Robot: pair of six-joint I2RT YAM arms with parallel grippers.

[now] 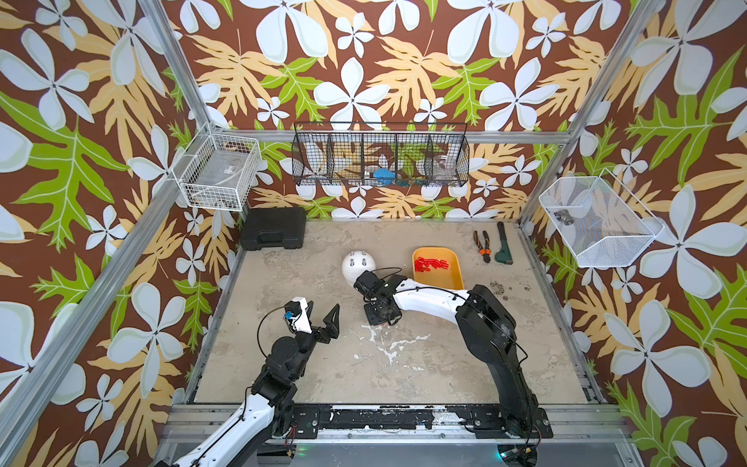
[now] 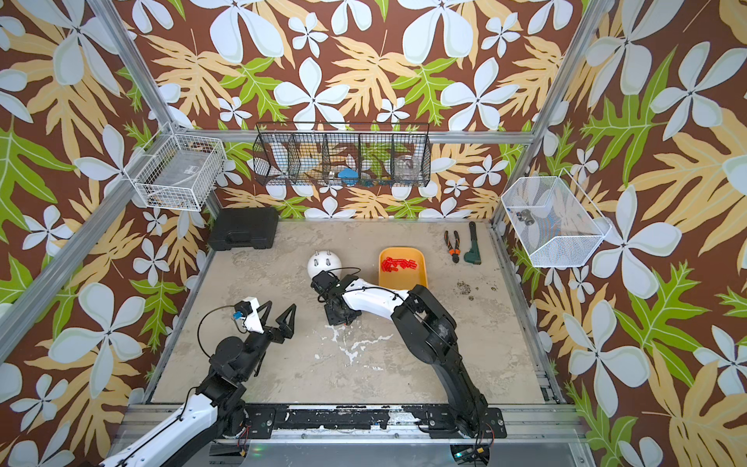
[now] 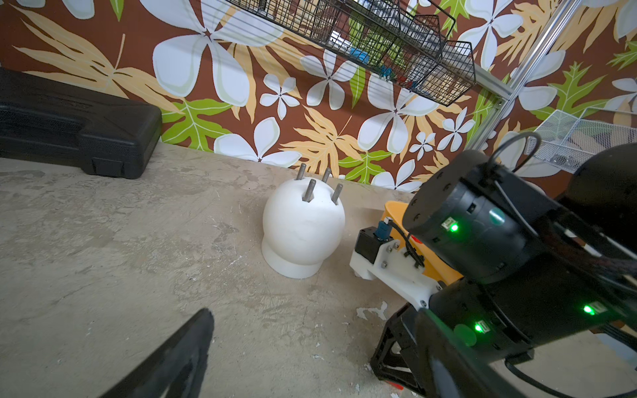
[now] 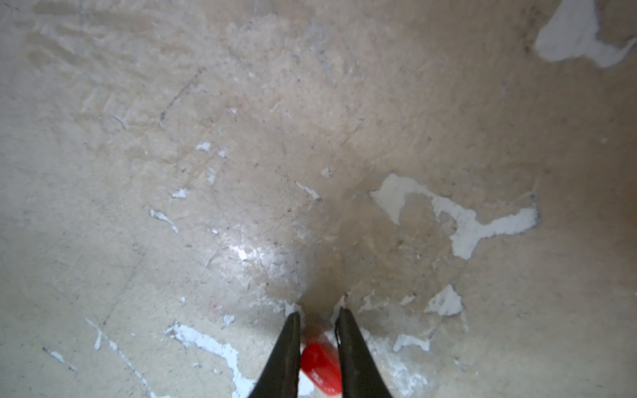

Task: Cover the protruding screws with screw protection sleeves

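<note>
A white dome (image 3: 304, 229) on a round base stands on the table, with several bare metal screws (image 3: 310, 191) sticking up from its top. Red sleeves (image 1: 430, 264) lie in the yellow bin (image 1: 456, 281) to the right of the dome. My right gripper is low over the table just in front of the dome, a single red sleeve (image 4: 321, 368) lying between its narrowly spaced fingers. Whether they grip it cannot be told. My left gripper is open and empty, to the front left of the dome.
A black case (image 1: 272, 227) rests at the back left. Pliers (image 1: 482, 246) and a green-handled tool (image 1: 503, 243) lie at the back right. The right arm reaches across in front of the yellow bin. Table to the dome's left is clear.
</note>
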